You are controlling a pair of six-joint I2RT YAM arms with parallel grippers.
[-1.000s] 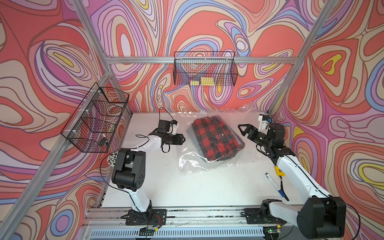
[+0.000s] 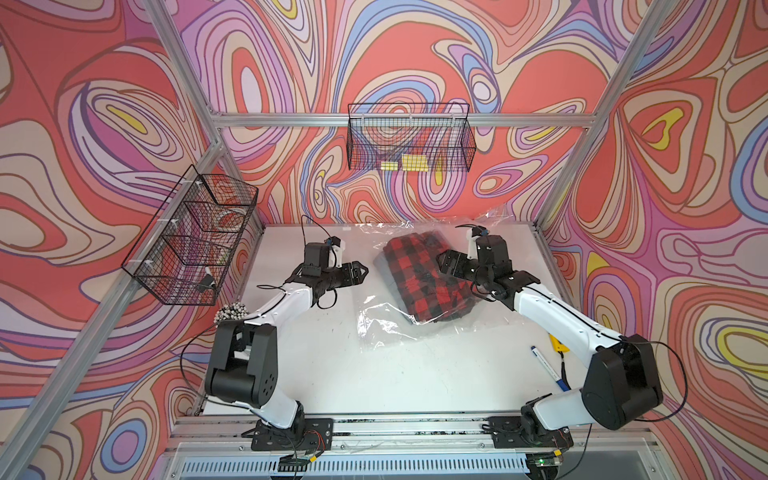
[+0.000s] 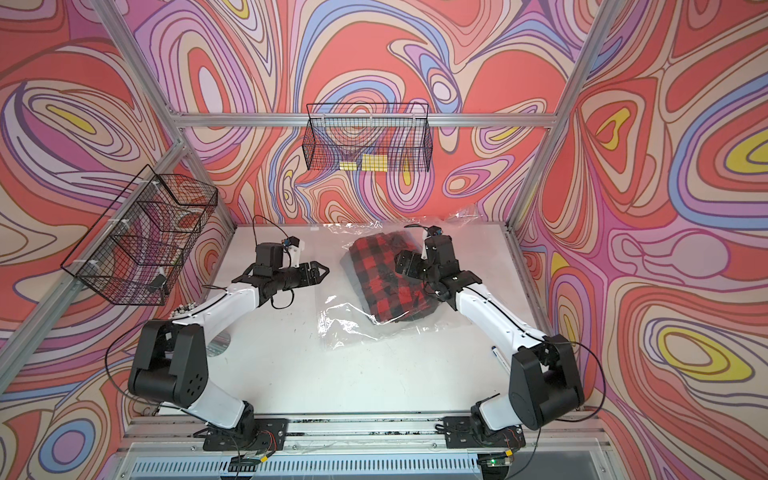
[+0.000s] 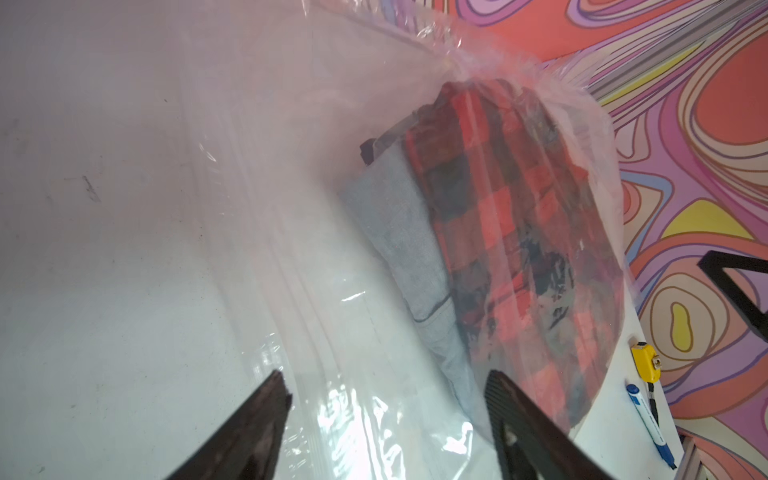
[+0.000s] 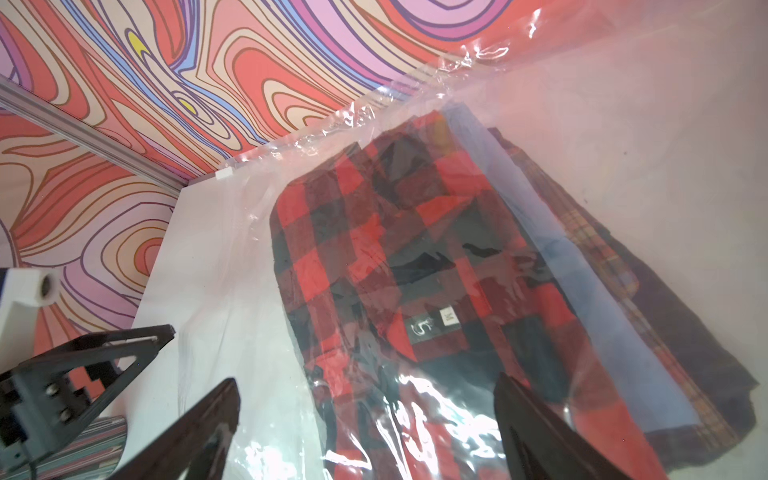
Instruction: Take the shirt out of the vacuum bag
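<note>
A folded red-and-black checked shirt [image 2: 416,280] lies inside a large clear vacuum bag [image 2: 376,328] on the white table, with grey fabric along its side. A small dark tag and a white one show on it in the right wrist view. My left gripper [image 2: 352,272] is raised at the bag's left, fingers apart and empty, pointing toward the shirt. My right gripper [image 2: 453,264] hangs open over the shirt's upper right part, with nothing visible between its fingers.
Wire baskets hang on the back rail [image 2: 412,120] and left side. A marker [image 4: 649,424] and yellow tape measure [image 4: 645,361] lie at the right. The table's front is clear.
My right gripper has moved left from beside the bag to over the shirt. My left arm has shifted slightly left and up. The bag and shirt look largely unchanged.
</note>
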